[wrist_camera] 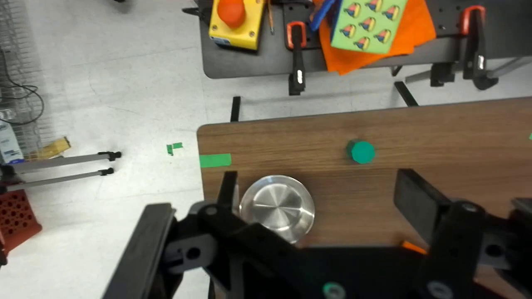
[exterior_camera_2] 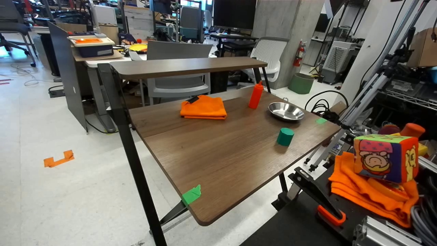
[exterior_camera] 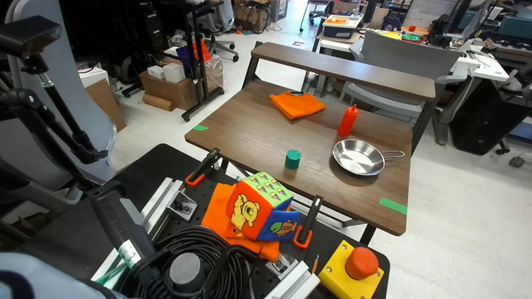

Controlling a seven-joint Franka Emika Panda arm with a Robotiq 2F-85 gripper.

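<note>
My gripper is open in the wrist view, its two dark fingers (wrist_camera: 421,207) far apart and nothing held between them. It hangs high above the brown table (wrist_camera: 319,134). Near its left finger lies a steel pan (wrist_camera: 277,208), partly covered by the gripper in that view. A green cylinder (wrist_camera: 362,151) stands on the table toward the front edge. Behind the pan, a red squeeze bottle (exterior_camera: 348,121) is upright. Farther back lies a folded orange cloth (exterior_camera: 297,105) with a small dark object (exterior_camera_2: 193,99) on it.
A raised shelf (exterior_camera: 344,67) spans the table's back. On the black bench in front sit a picture cube (exterior_camera: 262,205) on orange cloth, clamps (exterior_camera: 309,222) and a yellow box with a red button (exterior_camera: 351,271). The table's left half is mostly clear.
</note>
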